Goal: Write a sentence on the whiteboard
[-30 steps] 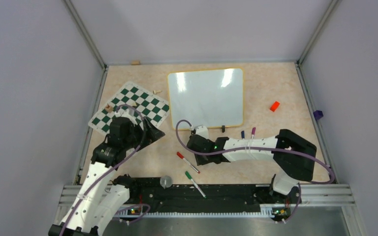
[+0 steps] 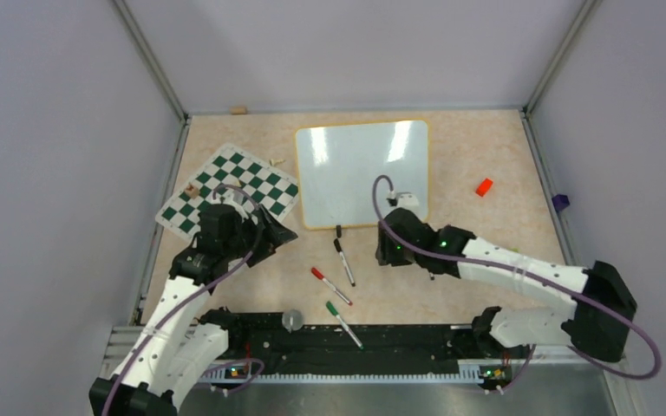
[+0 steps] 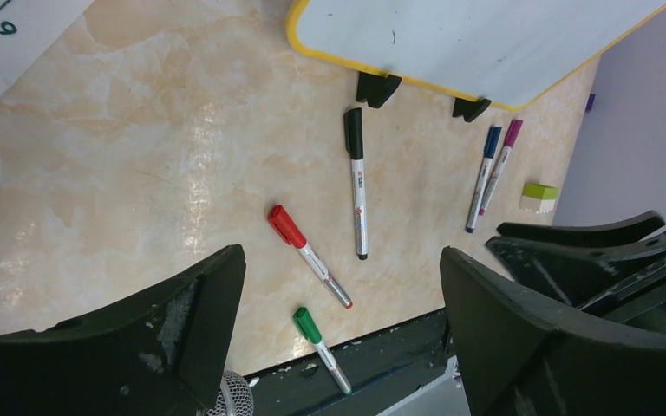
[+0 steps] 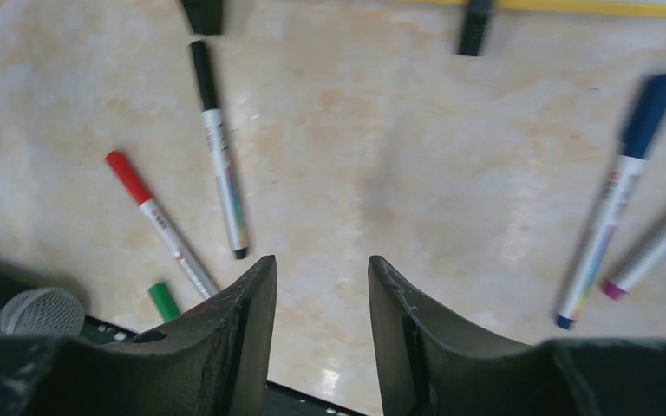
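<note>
The whiteboard, yellow-edged and blank in the top view, lies at the back middle of the table. In front of it lie a black marker, a red marker and a green marker, all capped. A blue marker and a purple marker show at the right of the right wrist view. My left gripper hangs open over the table's left side, nothing between its fingers. My right gripper is also open and empty, above bare table between the black and blue markers.
A green and white checkered board lies at the left. A green-topped block sits beyond the purple marker, and a red block lies at the right. A round mesh object stands at the front edge.
My right arm has swung to the right and a little back, uncovering the black marker and covering the blue and purple ones. My left gripper has shifted slightly right.
</note>
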